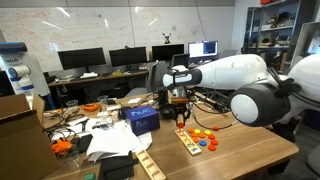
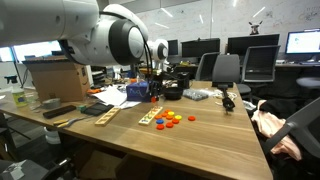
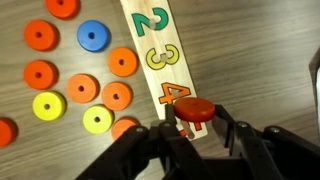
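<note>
In the wrist view my gripper is shut on a red-orange disc (image 3: 194, 106), gripping it at its sides. The disc covers part of the "4" end of a pale wooden strip (image 3: 157, 50) with coloured numbers. The same strip (image 1: 188, 142) shows below my gripper (image 1: 180, 117) in exterior view 1. Loose discs lie left of the strip in the wrist view, among them a blue disc (image 3: 93, 36), a yellow disc (image 3: 48, 105) and an orange disc (image 3: 82, 88). How high the held disc is above the strip is hard to tell.
Another wooden strip (image 2: 109, 115) lies apart from the numbered one. A blue box (image 1: 143, 120), white papers (image 1: 108, 140) and assorted clutter occupy the table's far side. Bare wood (image 2: 205, 145) stretches along the near part of the table in exterior view 2.
</note>
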